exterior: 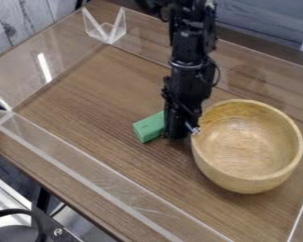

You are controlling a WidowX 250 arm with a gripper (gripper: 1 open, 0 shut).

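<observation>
The black robot gripper [184,127] is lowered over a green block [149,126] on the wooden table [79,113], just left of a tan round bowl [246,151]. Its lower part hides the block's right end. Whether anything is between the fingertips cannot be seen; they are dark and partly hidden at the bowl's left rim.
A clear plastic piece [105,26] stands at the back left. A black cable [15,216] lies at the lower left. The table left of and in front of the block is clear.
</observation>
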